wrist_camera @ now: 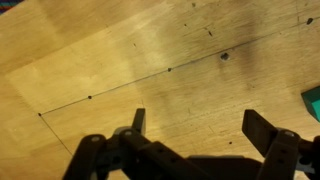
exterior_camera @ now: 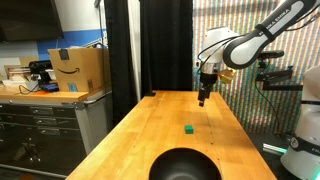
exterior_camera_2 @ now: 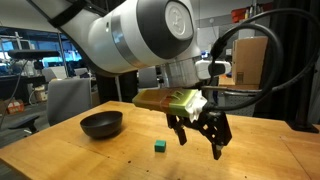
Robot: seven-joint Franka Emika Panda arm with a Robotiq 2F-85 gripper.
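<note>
A small green block (exterior_camera: 189, 129) lies on the wooden table (exterior_camera: 130, 130), and the wrist view catches only part of the green block (wrist_camera: 313, 102) at its right edge. Above the table hangs my gripper (exterior_camera: 202, 99), clear of the surface and of the block. In the wrist view its two fingers (wrist_camera: 137, 122) stand wide apart with bare wood between them, so the gripper is open and empty. A black bowl (exterior_camera: 185, 166) rests at the near edge of exterior view 1; exterior view 2 has the bowl (exterior_camera_2: 101, 124) at the left, well apart from the green block (exterior_camera_2: 160, 146).
Cardboard boxes (exterior_camera: 79, 68) sit on a drawer cabinet (exterior_camera: 45, 125) left of the table. A black curtain (exterior_camera: 122, 50) hangs behind. Around the block the tabletop is clear.
</note>
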